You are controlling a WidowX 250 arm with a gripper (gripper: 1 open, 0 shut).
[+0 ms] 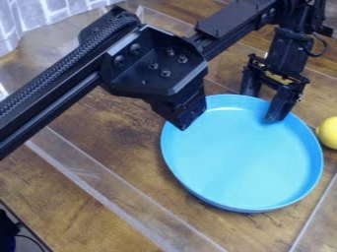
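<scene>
My gripper (274, 96) is a black mechanism at the top right, reaching down to the back rim of a round blue plate (241, 161). Its lower fingers are dark and stand apart, open and holding nothing. A yellow object (328, 138), partly cut off by the right edge, lies beside the plate.
A large black arm structure (152, 69) runs diagonally across the upper left, over the wooden table (93, 182). The lower left of the table is mostly bare, with some black cable at the corner. A light cloth shows at the top left.
</scene>
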